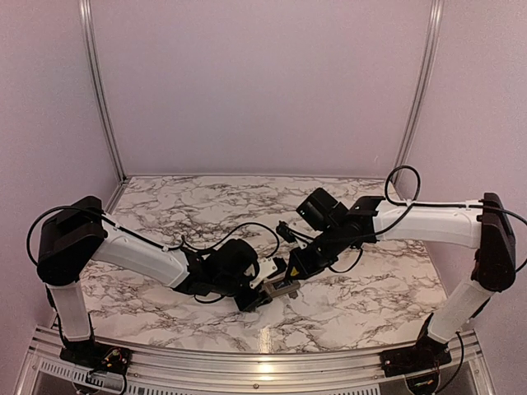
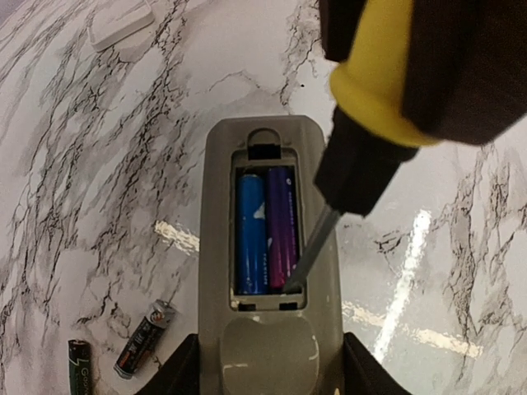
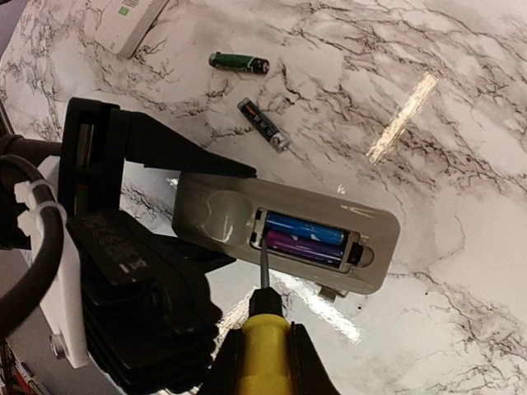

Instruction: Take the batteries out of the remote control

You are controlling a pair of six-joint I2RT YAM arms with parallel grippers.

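The grey remote (image 2: 268, 346) is held by my left gripper, shut on its lower end; in the top view it is at the lower middle (image 1: 280, 288). Its open compartment holds a blue battery (image 2: 252, 230) and a purple battery (image 2: 281, 222). My right gripper is shut on a yellow-handled screwdriver (image 2: 370, 82), whose metal tip reaches into the compartment at the lower end of the purple battery.
On the marble table lie a green battery (image 3: 238, 62) and a dark silver-ended battery (image 3: 263, 123), apart from the remote. A white object (image 3: 128, 20) lies further off. The table round them is mostly clear.
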